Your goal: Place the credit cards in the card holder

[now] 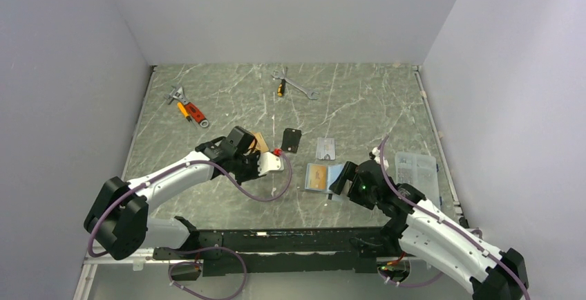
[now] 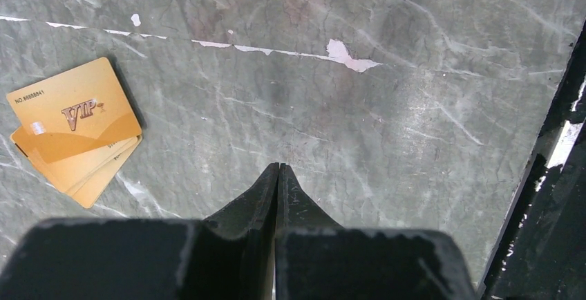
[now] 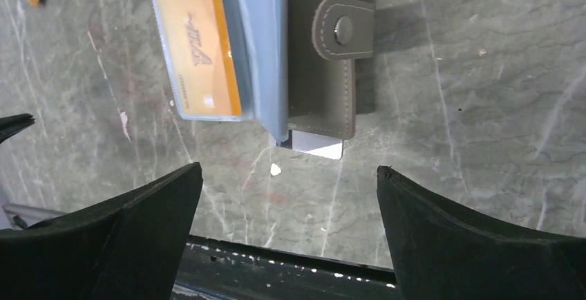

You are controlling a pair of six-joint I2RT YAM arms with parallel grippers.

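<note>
The card holder (image 3: 321,86) lies on the table in the right wrist view, its blue sleeve (image 3: 266,51) open with an orange VIP card (image 3: 197,51) on it. More orange VIP cards (image 2: 76,110) lie fanned in the left wrist view. Black cards (image 1: 291,140) and a silver card (image 1: 325,148) lie further back. My left gripper is shut above bare table, right of the fanned cards; nothing shows between its fingertips. My right gripper stands wide open beside the holder, nothing between its fingers.
A clear plastic box (image 1: 417,175) sits at the right edge. Tools, including a wrench (image 1: 304,89) and red-handled pliers (image 1: 195,112), lie at the back and back left. The table's back right is clear.
</note>
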